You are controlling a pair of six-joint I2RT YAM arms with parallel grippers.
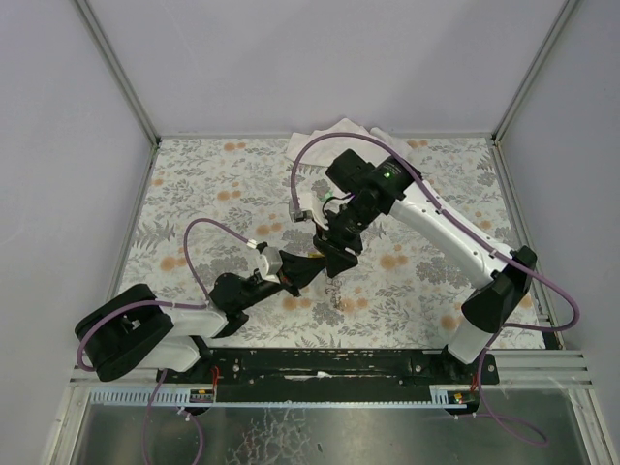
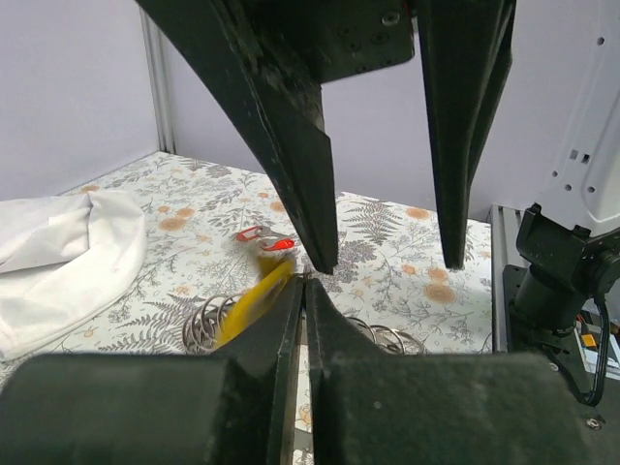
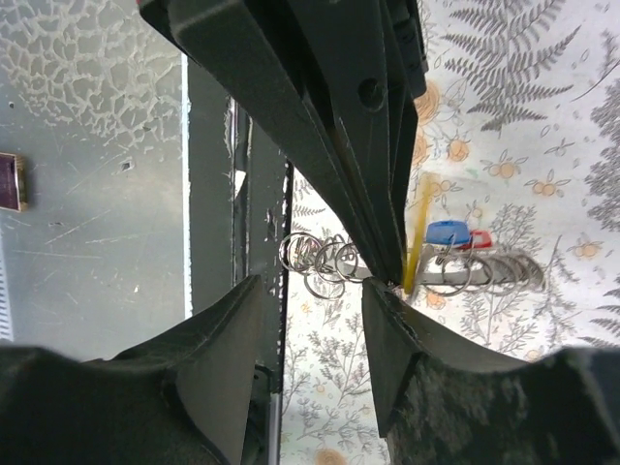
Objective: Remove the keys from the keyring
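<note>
The keyring with several metal rings [image 3: 320, 254] and keys hangs at the middle of the table, with a yellow tag [image 3: 418, 223] and blue tag [image 3: 447, 232] beside it. My left gripper [image 1: 312, 266] is shut at the keyring; whether anything thin is between its tips is hard to see. My right gripper [image 1: 337, 254] is just above and right of it, open, its fingertips [image 2: 320, 252] close over the left gripper's tips.
A white folded cloth [image 1: 334, 145] lies at the back of the patterned table [image 1: 213, 194]. The red-handled item [image 2: 276, 243] shows beyond the keyring. The front edge of the table is near both arms.
</note>
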